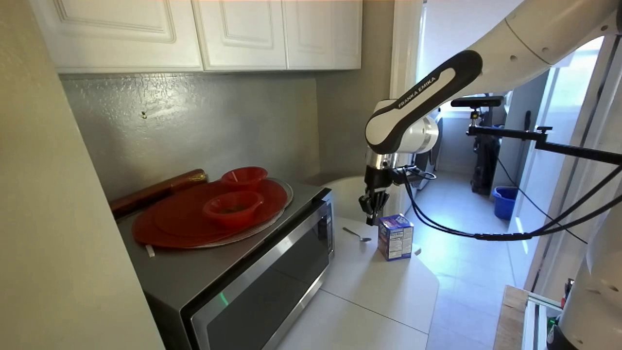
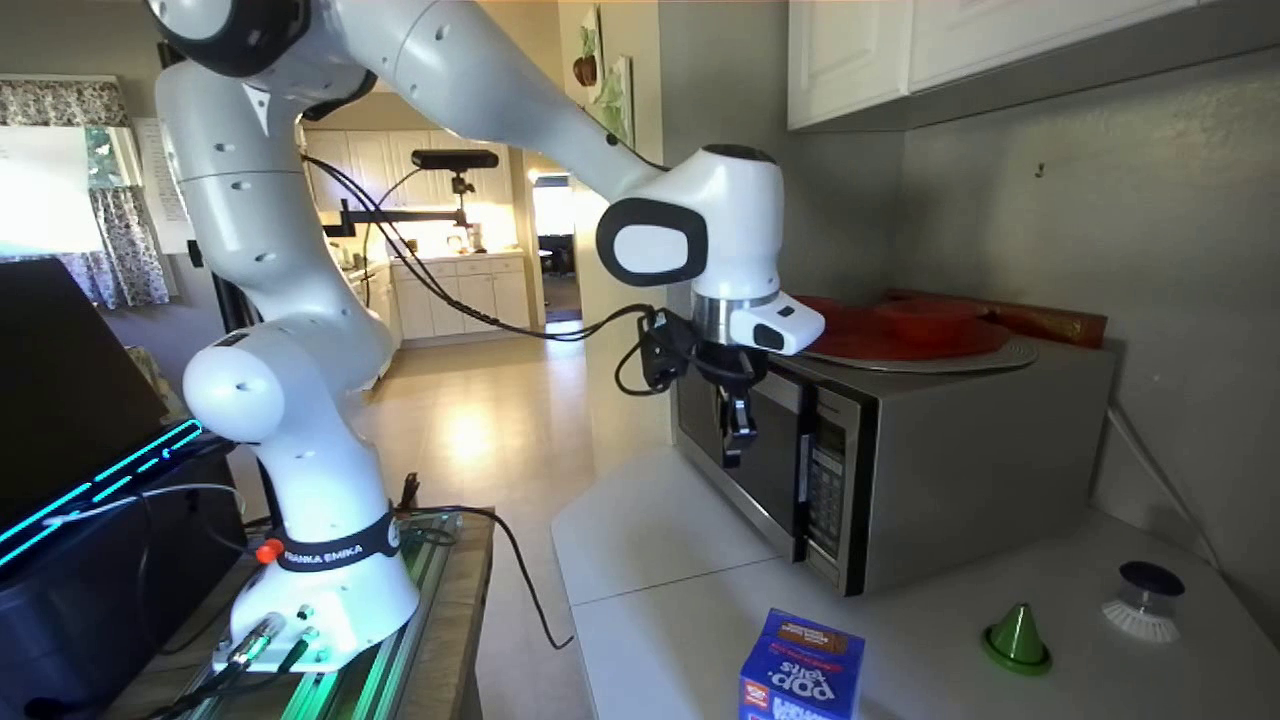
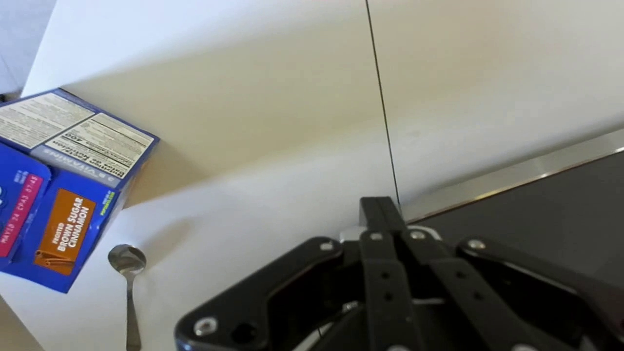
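Note:
My gripper is shut, its fingertips together and nothing showing between them. It hangs in the air above the white counter (image 2: 690, 528), in front of the microwave (image 2: 978, 462). A blue Pop-Tarts box (image 3: 87, 175) stands on the counter, apart from the fingers; in exterior view 1 the box (image 1: 396, 236) appears to the right of and below the gripper (image 1: 373, 217). Beside the box lies a metal spoon (image 3: 129, 286), also visible in exterior view 1 as a small spoon (image 1: 355, 234).
Red bowls (image 1: 234, 208) and a red lid (image 1: 169, 218) rest on top of the microwave. Toward the wall stand a green cone-shaped item (image 2: 1017, 637) and a round brush (image 2: 1143, 600). White cabinets (image 1: 245, 35) hang above. Bare counter lies between box and microwave.

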